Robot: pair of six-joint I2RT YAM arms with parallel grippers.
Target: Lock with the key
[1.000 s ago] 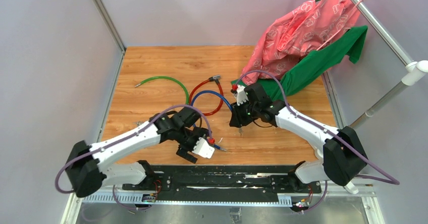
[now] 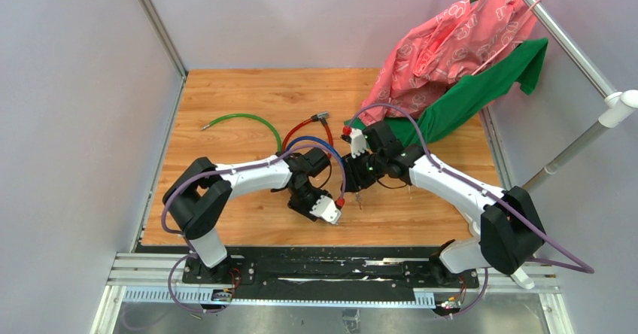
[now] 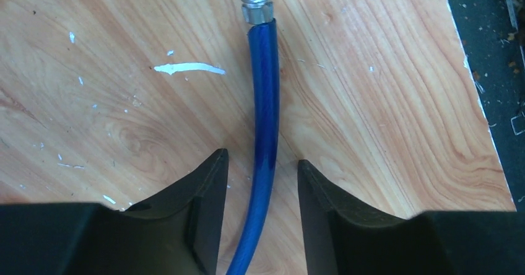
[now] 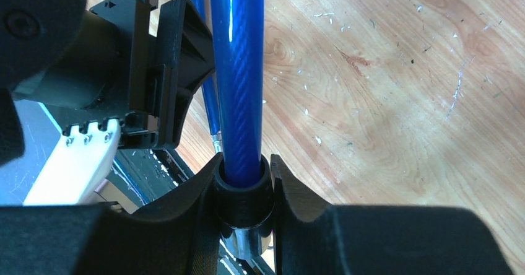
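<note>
A blue cable lock (image 2: 316, 138) loops over the table's middle, with my right gripper (image 2: 353, 177) shut on its black-collared end (image 4: 240, 194), held above the wood in the right wrist view. Its other end, a silver metal tip (image 3: 256, 2), lies on the table. My left gripper is part open over the blue cable (image 3: 266, 95) just below that tip, one finger either side with nothing gripped. In the top view the left gripper hides much of that end. I cannot make out a key clearly.
A red cable lock (image 2: 329, 135) and a green cable (image 2: 252, 116) lie behind the arms. Pink and green cloths (image 2: 451, 52) hang at the back right. The table's left side is mostly clear; its dark front edge (image 2: 323, 259) is near the left gripper.
My left gripper has moved right and toward the back, coming in beside the right one over the blue cable. The right gripper has stayed nearly still, shifting only slightly.
</note>
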